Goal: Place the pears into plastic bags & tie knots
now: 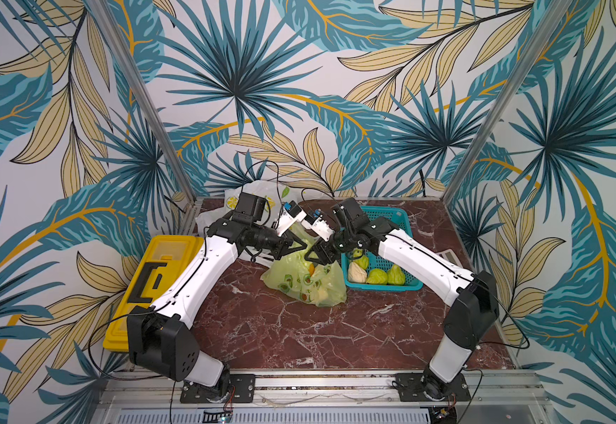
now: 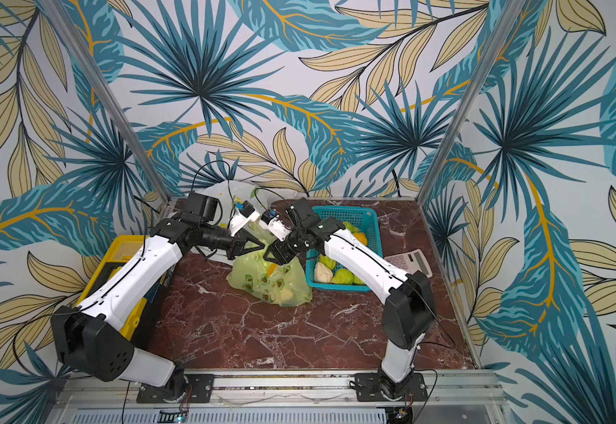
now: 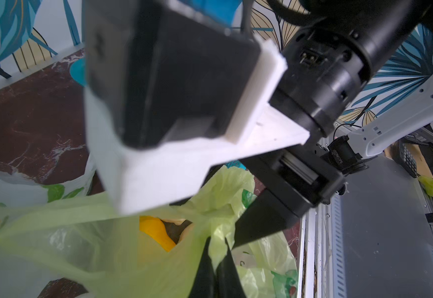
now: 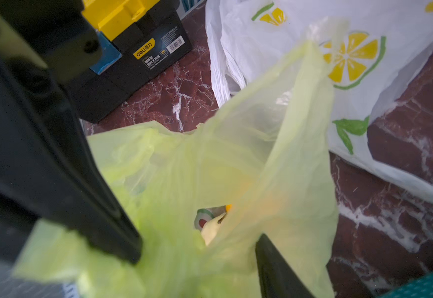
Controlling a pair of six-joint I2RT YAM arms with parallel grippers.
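A translucent yellow-green plastic bag [image 1: 306, 282] stands on the table with fruit in it; a yellow-orange pear [image 3: 155, 232] shows through its mouth in the left wrist view. My left gripper is shut at the bag's upper edge, thin film running between its tips. Opposite, my right gripper [image 1: 311, 255] stands partly open at the right side of the bag's mouth. In the right wrist view one of its fingers [image 4: 274, 270] lies against the film; the other seems covered by film. Further pears [image 1: 377, 276] sit in the teal basket [image 1: 412, 286].
A white lemon-print bag [image 4: 296, 29] is behind the green bag. The yellow toolbox [image 1: 175, 247] is at the left edge and a calculator [image 2: 408, 261] at the right. The front of the table is clear.
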